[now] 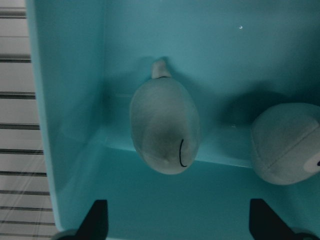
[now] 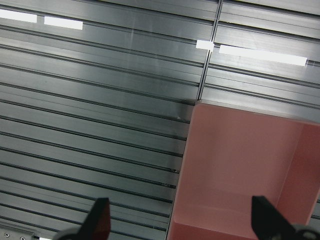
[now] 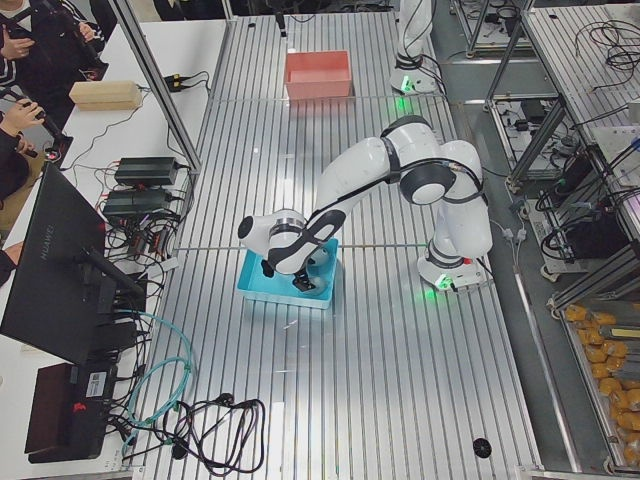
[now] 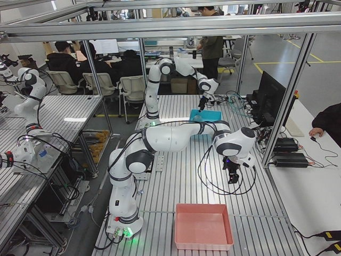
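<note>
Two pale plush toys lie in the blue bin (image 3: 262, 295): an oval one (image 1: 165, 120) at the middle of the left wrist view and a rounder one (image 1: 282, 145) to its right. My left gripper hangs over them, open, with nothing between its fingers. My right gripper (image 4: 232, 170) is above the bare slatted table near the pink bin (image 4: 202, 226), open and empty; the bin looks empty in the right wrist view.
A monitor (image 3: 55, 260), power units and loose cables (image 3: 215, 430) line the table's side. Bare slatted table lies between the two bins.
</note>
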